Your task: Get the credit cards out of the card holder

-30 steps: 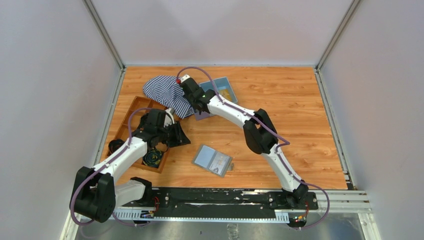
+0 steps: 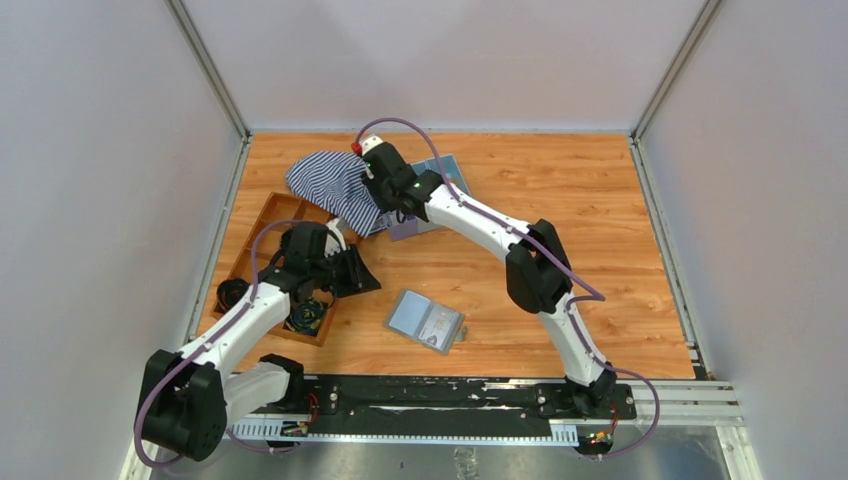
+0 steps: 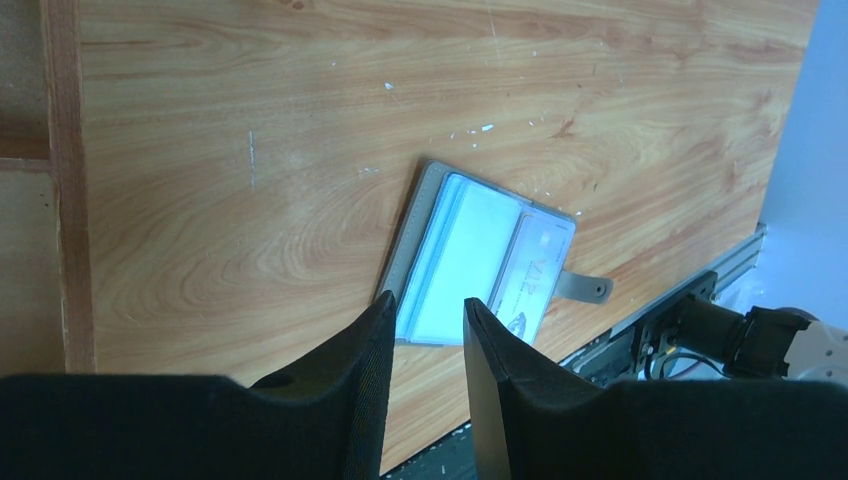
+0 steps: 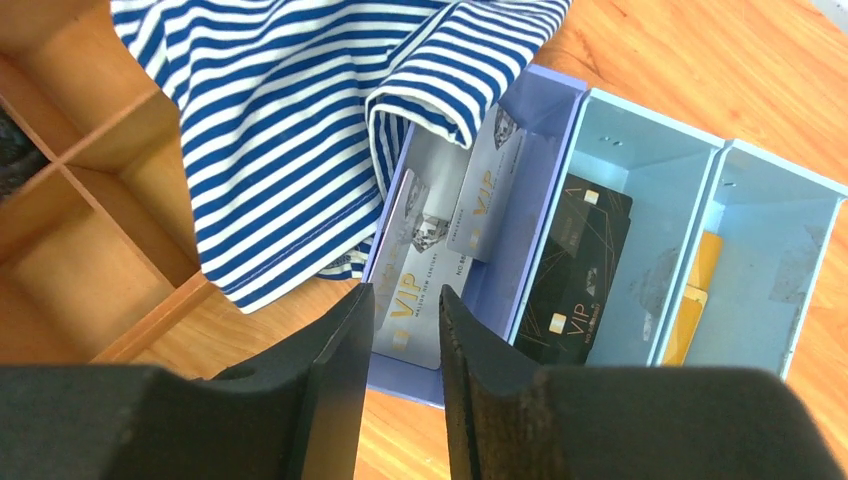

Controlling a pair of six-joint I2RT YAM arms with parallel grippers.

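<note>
The card holder [image 2: 425,320] lies spread on the table near the front, its clear sleeves showing and a card reading VIP [image 3: 532,270] in the right-hand sleeve. To its upper left, my left gripper hovers part open, nothing between its fingers. My right gripper is open and empty above the purple bin [image 4: 537,95] at the back. Silver VIP cards [image 4: 412,315] lie loose in that bin. Black VIP cards [image 4: 580,270] fill the middle blue bin, and gold cards [image 4: 690,315] lie in the outer blue one.
A striped cloth [image 2: 325,180] drapes over the purple bin's back left corner. The wooden compartment box [image 2: 262,222] with coiled cables [image 2: 306,316] stands at the left, under my left arm. The table's right half is clear.
My right arm has shifted slightly to the right and now covers more of the blue bins in the top view. The left arm is almost still; holder and cloth stay put.
</note>
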